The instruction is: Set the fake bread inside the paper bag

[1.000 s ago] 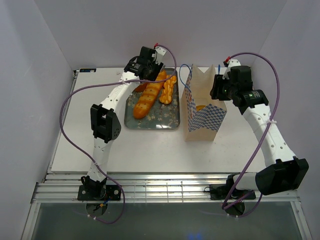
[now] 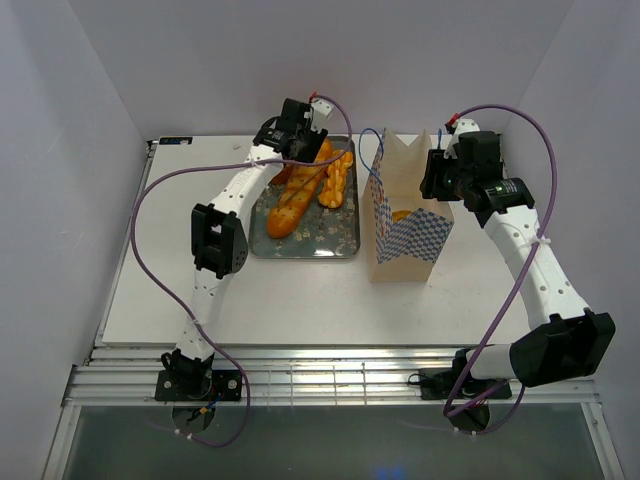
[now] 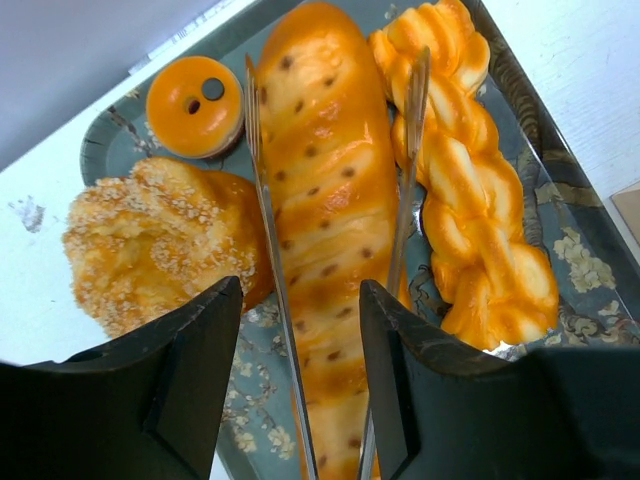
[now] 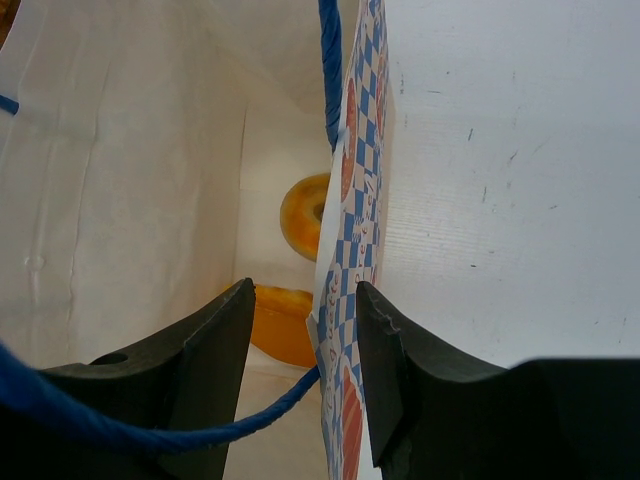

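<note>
On a dark patterned tray [image 2: 257,225] lie a long spotted loaf [image 3: 325,190], a braided bread [image 3: 480,190], a sesame bread [image 3: 165,240] and a small orange ring bread [image 3: 193,110]. Two thin metal strips [image 3: 275,240], like tong arms, run along the loaf. Above them my left gripper stands open; no bread is between its fingers. The paper bag [image 2: 400,268] stands upright and open-topped right of the tray. One checkered bag wall passes between the fingers of my right gripper, which is open around it. Inside lie a ring bread [image 4: 300,205] and another bread [image 4: 280,330].
The bag's blue handles [image 2: 371,150] stick up above its mouth. White table [image 2: 300,305] is clear in front of the tray and bag, and to the tray's left. Walls close off the back and sides.
The left arm has shifted slightly, its forearm a little to the right and lower. Thin strips now show across the loaf in the top view. The right arm and bag look unchanged.
</note>
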